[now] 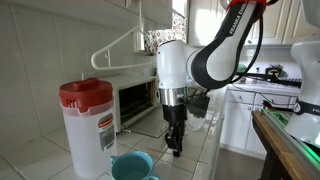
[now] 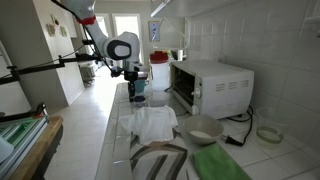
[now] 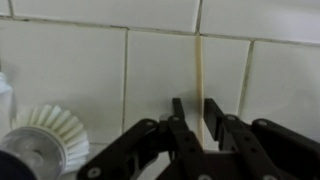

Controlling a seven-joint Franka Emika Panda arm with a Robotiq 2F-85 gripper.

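My gripper points down at the white tiled counter, its two black fingers apart. Between them, in the wrist view, runs a thin light-brown stick [image 3: 199, 70]. It extends ahead of the fingertips over the tiles; whether either finger touches it is unclear. In exterior view 1 the gripper [image 1: 177, 151] is low over the counter, right of the teal mug [image 1: 133, 166]. The stick is too small to make out there. At the lower left of the wrist view is a white ridged cup-like object [image 3: 66, 126], clear of the fingers.
A white canister with a red lid [image 1: 90, 132] stands behind the mug. Exterior view 2 shows a white cloth [image 2: 152, 124], a bowl [image 2: 204, 129], a green cloth [image 2: 217, 163] and a toaster oven [image 2: 213, 89]. The counter's edge runs beside the arm.
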